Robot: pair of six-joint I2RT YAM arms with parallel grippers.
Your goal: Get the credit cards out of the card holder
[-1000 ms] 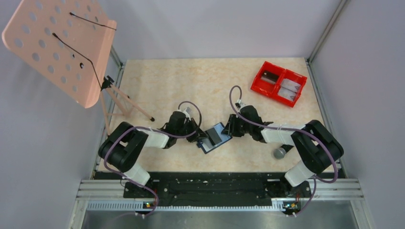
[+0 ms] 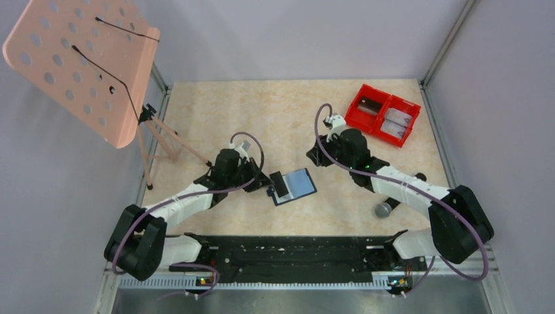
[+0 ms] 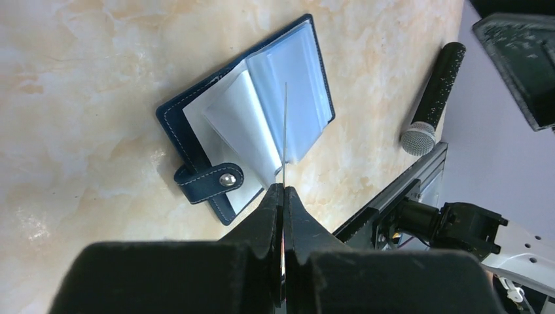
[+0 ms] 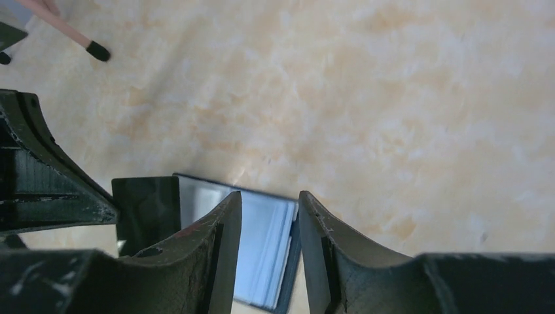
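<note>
The open card holder (image 2: pixel 303 186), dark blue with clear bluish sleeves, lies on the table between the arms. Its snap strap (image 3: pixel 211 183) points toward my left gripper, which is shut on a thin black card (image 2: pixel 279 184). Edge-on in the left wrist view, this card looks like a fine line over the sleeves; its dark face shows in the right wrist view beside the left fingers (image 4: pixel 49 190). My right gripper is up and to the right of the holder, fingers apart, nothing between them. Whether other cards sit in the sleeves is unclear.
At the back right stands a red two-part box (image 2: pixel 358 120) with a dark item in one side and pale items in the other. A microphone (image 2: pixel 385 209) lies beneath the right arm. A pink stand (image 2: pixel 171 152) occupies the left; the table's back middle is free.
The left gripper has drawn the black card leftward across the holder. The holder has turned slightly. My right gripper has pulled away from the holder's right edge, toward the back.
</note>
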